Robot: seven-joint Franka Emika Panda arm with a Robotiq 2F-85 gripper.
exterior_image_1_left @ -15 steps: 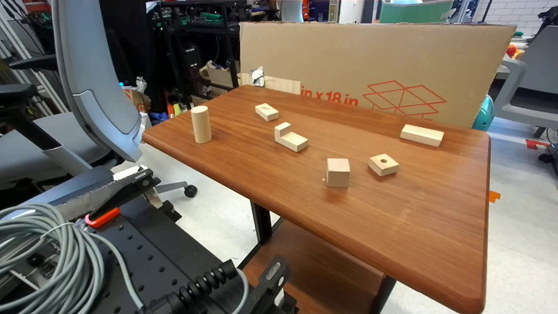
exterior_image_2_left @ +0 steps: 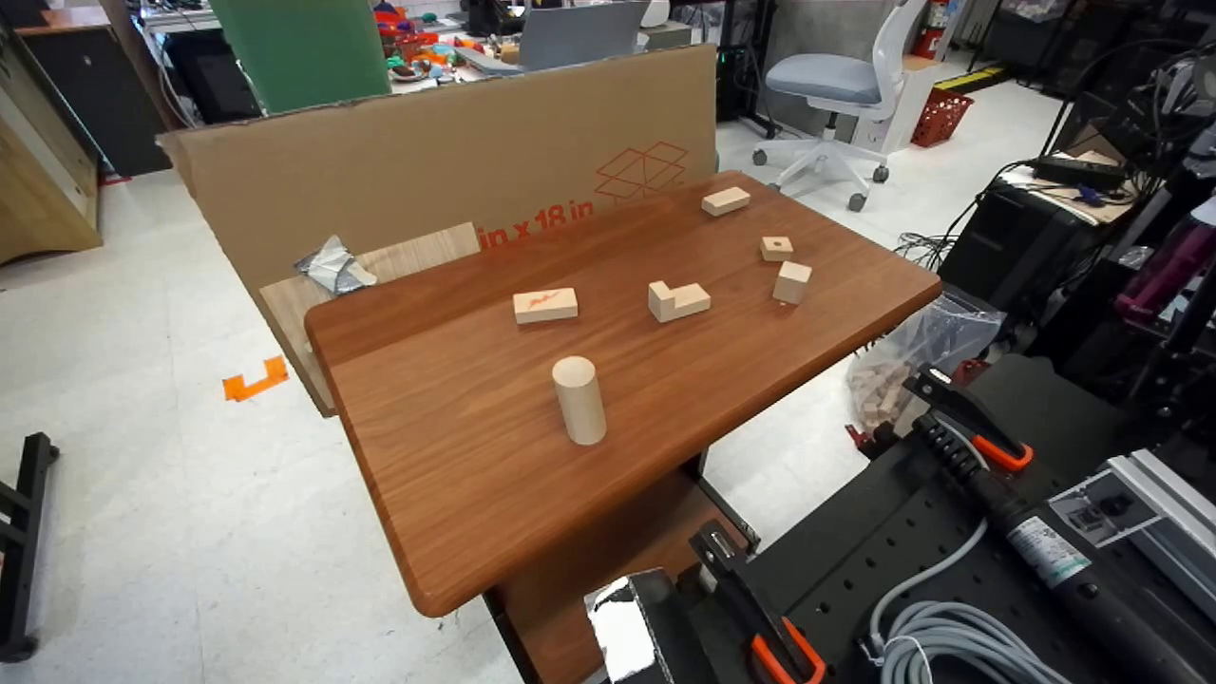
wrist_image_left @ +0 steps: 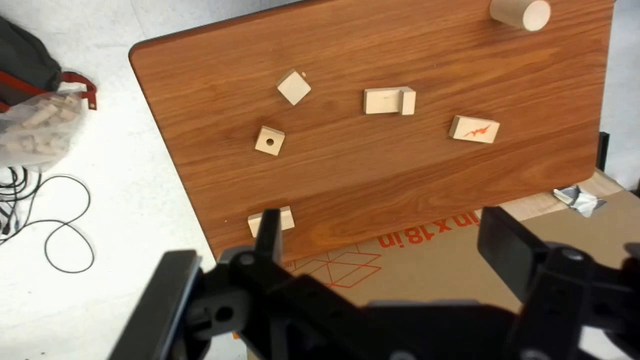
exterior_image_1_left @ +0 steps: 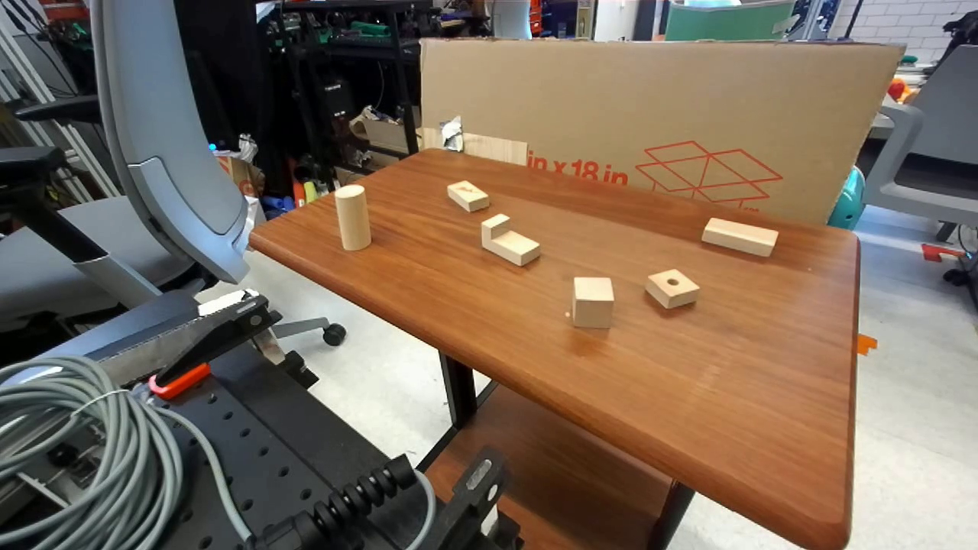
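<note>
In the wrist view my gripper is open high over the table's far edge, its two black fingers wide apart with nothing held between them. Several pale wooden blocks lie spread on the brown table (exterior_image_1_left: 440, 293). A cylinder (exterior_image_1_left: 353, 218) stands upright toward the left. Behind it rests a flat block with an orange mark (exterior_image_2_left: 546, 304). An L-shaped block (exterior_image_1_left: 510, 241) lies near the middle. The cube (exterior_image_1_left: 593, 302) sits close to a small square block with a hole (exterior_image_1_left: 673, 288). A long block (exterior_image_1_left: 739, 237) is at the back right. Neither exterior view shows the gripper.
A tall cardboard sheet (exterior_image_1_left: 587, 101) stands along the table's back edge, with silver tape (exterior_image_2_left: 333, 267) at one end. An office chair (exterior_image_1_left: 165, 137) is beside the table. Wide bare wood lies between the blocks and along the front.
</note>
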